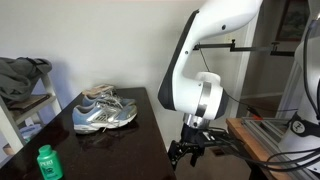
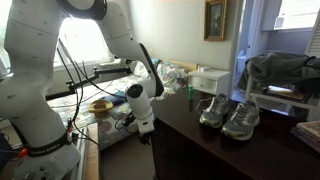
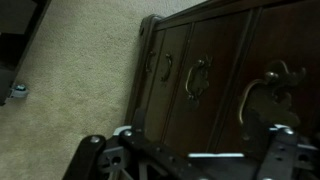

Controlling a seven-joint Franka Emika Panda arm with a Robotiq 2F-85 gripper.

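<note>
My gripper (image 1: 184, 158) hangs beside the dark dresser top (image 1: 128, 155), low past its edge. Its two fingertips stand apart with nothing seen between them. In the wrist view the gripper is over the front of the dark wooden dresser (image 3: 222, 60). Several drawer faces carry metal pulls, among them a large curved handle (image 3: 272, 92) and a smaller handle (image 3: 198, 78). The drawers appear shut. Whether a finger touches a handle cannot be told.
Grey-blue sneakers (image 1: 103, 112) and a green bottle (image 1: 48, 163) stand on the dresser top. Beige carpet (image 3: 75, 90) lies open in front of the drawers. Dark cloth (image 2: 285, 68) hangs over a white rack behind the dresser.
</note>
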